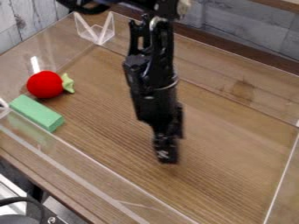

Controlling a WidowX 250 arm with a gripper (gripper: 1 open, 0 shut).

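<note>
The black robot arm reaches down from the top centre of the camera view to the middle of the table. Its dark gripper (166, 140) hangs low over the wooden surface, blurred, so its fingers' state is unclear. To the left lie a red round object (45, 85) with a green part at its right and a green block (35, 114).
The wooden table (233, 166) is bare on the right and in front. A clear angular object (96, 26) stands at the back left. A dark cable runs at the bottom left corner. Raised edges border the table.
</note>
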